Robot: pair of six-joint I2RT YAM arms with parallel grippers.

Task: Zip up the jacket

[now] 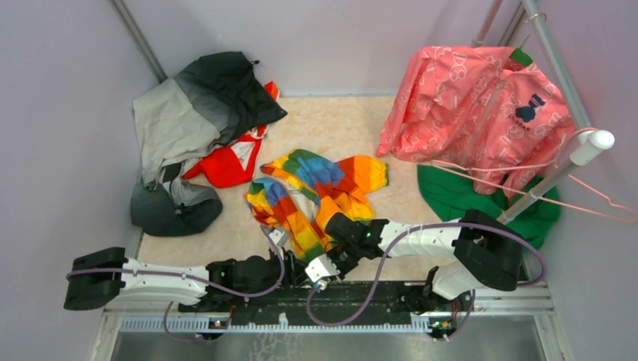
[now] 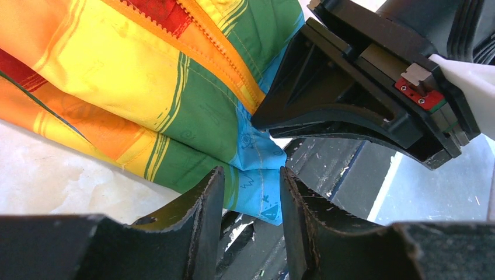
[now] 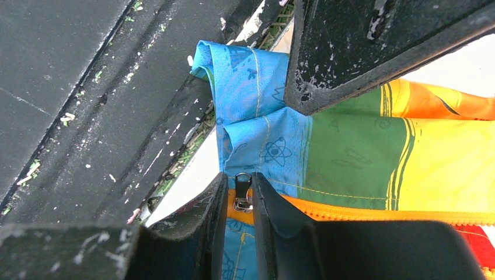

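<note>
The rainbow jacket [image 1: 323, 180] lies open on the table, its front hem at the near edge. Its orange zipper [image 3: 379, 214] runs across the right wrist view, with a metal slider [image 3: 243, 201] at the blue hem, between the tips of my right gripper, which stand slightly apart around the pull. My left gripper is part open, pointing at the folded green and blue hem, with nothing clearly between its fingers. In the left wrist view the right gripper's black body [image 2: 344, 87] covers the zipper's lower end.
Grey and black clothing [image 1: 195, 113] with red cloth lies back left. A pink jacket [image 1: 474, 105] hangs at the right over green cloth [image 1: 459, 188], beside a metal rack [image 1: 557, 169]. The dark front edge [image 3: 70, 87] borders the workspace.
</note>
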